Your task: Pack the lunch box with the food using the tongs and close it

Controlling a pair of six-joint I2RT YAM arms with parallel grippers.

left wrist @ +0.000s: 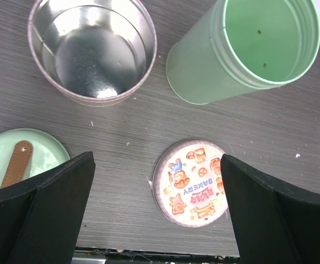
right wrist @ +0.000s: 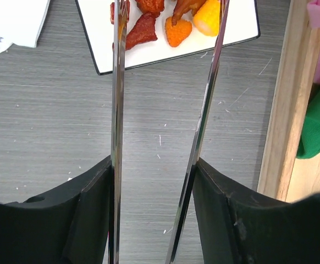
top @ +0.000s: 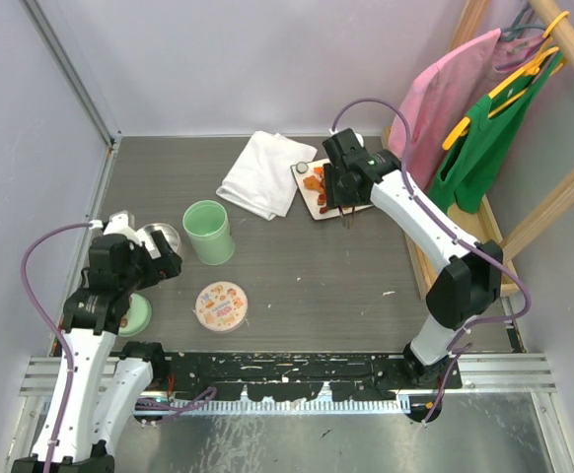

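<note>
A white square plate (top: 306, 194) of food at the back lies under my right gripper (top: 344, 212). In the right wrist view the metal tongs it holds (right wrist: 117, 137) stand apart, their upper ends over the food pieces (right wrist: 141, 33), with no food visibly held. My left gripper is open above the left side, near a steel container (left wrist: 91, 52), a green cup (top: 208, 241), a round lid with bear pictures (top: 221, 305) and a green lid (top: 135, 315).
A folded white cloth (top: 265, 172) lies left of the plate. A wooden rack (right wrist: 286, 99) with pink and green garments borders the right side. The middle and front right of the table are clear.
</note>
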